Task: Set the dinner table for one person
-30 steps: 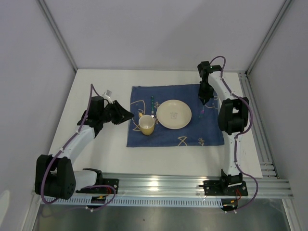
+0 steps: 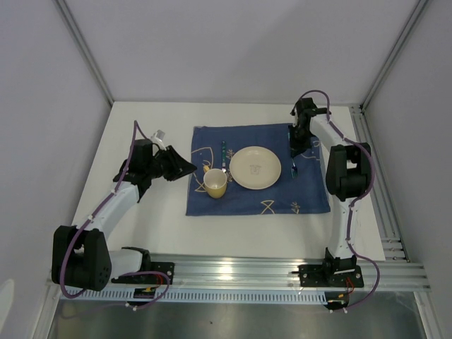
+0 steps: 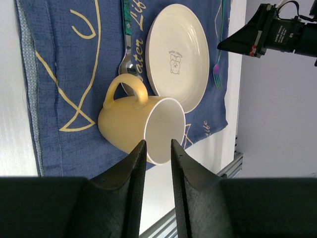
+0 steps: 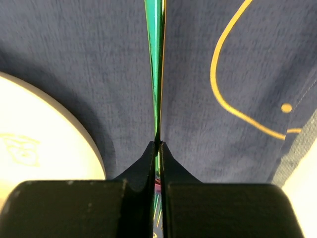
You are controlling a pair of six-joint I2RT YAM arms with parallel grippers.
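A cream plate (image 2: 255,169) rests on the blue cloth (image 2: 240,208), with a yellow mug (image 2: 215,185) at its left and a spoon with green handle (image 3: 127,27) between them. My right gripper is shut on the shiny green fork, right of the plate; the fork's purple neck and tines (image 3: 216,74) show in the left wrist view. My left gripper hangs left of the cloth in the top view, fingers parted, nothing between them; the mug lies beyond them in its view.
The white table (image 2: 141,226) is bare along the front and left. Metal rails (image 2: 374,148) run along the right and front edges.
My right gripper has shifted a little at the plate's right, and the fork has moved slightly left with it. The left arm looks unmoved.
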